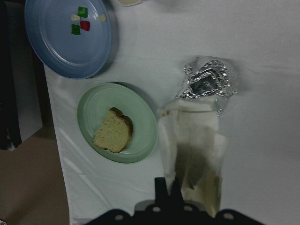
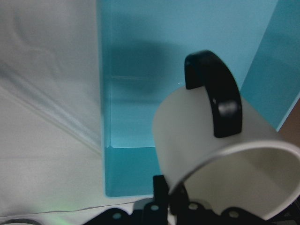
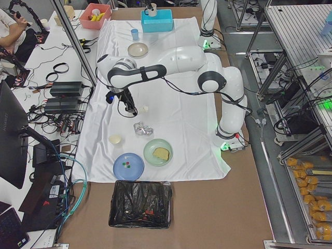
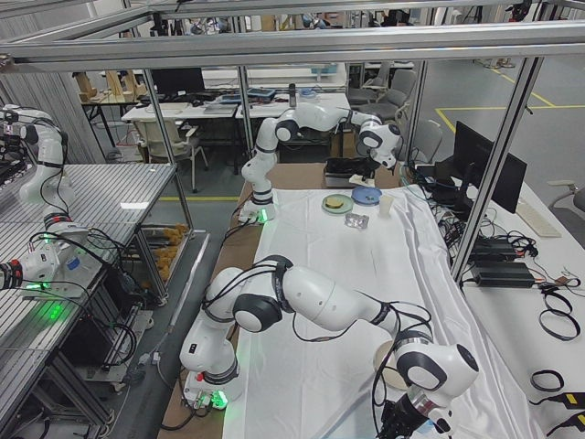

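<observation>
My left gripper is shut on a crumpled pale wrapper [image 1: 192, 140], held over the white cloth beside a foil bundle [image 1: 206, 77], a green plate [image 1: 89, 119] with a bread slice [image 1: 112, 131], and a blue plate [image 1: 61, 51] with small coloured pieces. My right gripper is shut on a white mug [image 2: 187, 126] with a black handle, held above a light-blue bin [image 2: 136, 56] at the far end in the camera left view.
A black-lined bin [image 3: 140, 205] stands beyond the plates. A beige plate [image 3: 138, 50] and a blue cup [image 3: 134, 34] sit near the light-blue bin. The cloth's middle is fairly clear.
</observation>
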